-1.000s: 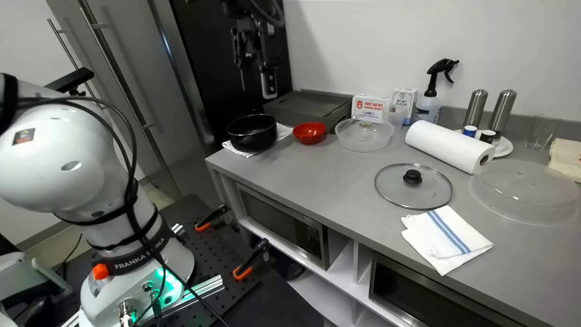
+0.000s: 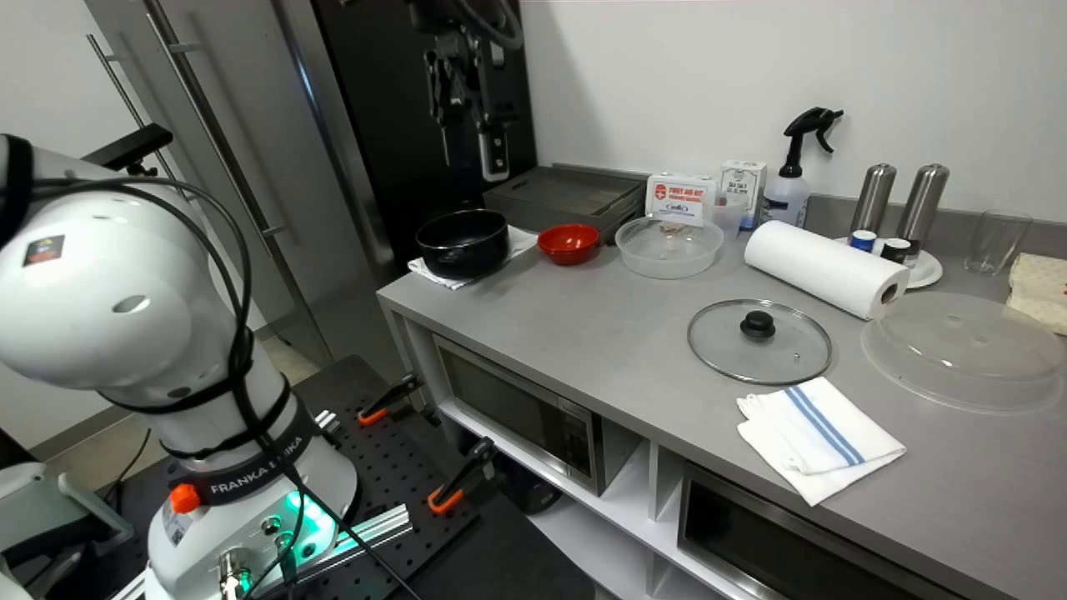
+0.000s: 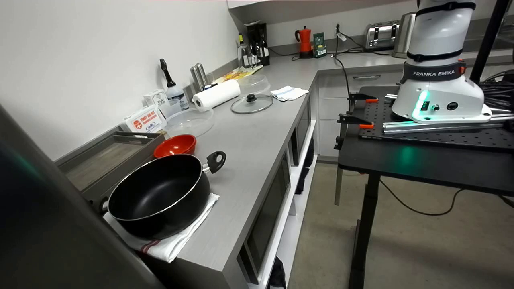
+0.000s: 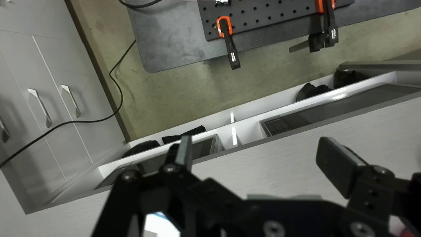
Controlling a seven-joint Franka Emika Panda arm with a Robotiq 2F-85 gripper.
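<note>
My gripper (image 2: pixel 470 160) hangs high above the counter's far left end, in front of the dark fridge side. In the wrist view the gripper's fingers (image 4: pixel 335 166) stand wide apart with nothing between them, so it is open. A black pot (image 3: pixel 161 192) rests on a folded white towel (image 3: pixel 180 238) at the counter's end. Beside it sits a red bowl (image 2: pixel 569 244). The glass lid (image 2: pixel 722 348) with a black knob lies flat farther along. Close to that lid is a white towel with blue stripes (image 2: pixel 822 437).
A clear plastic container (image 2: pixel 668 250), a paper towel roll (image 2: pixel 822 268) and a plastic cover (image 2: pixel 962 352) line the back. The grey tray (image 3: pixel 110 161), first aid kit (image 2: pixel 681 198) and spray bottle (image 2: pixel 786 196) stand by the wall. Mid-counter is bare between bowl and lid.
</note>
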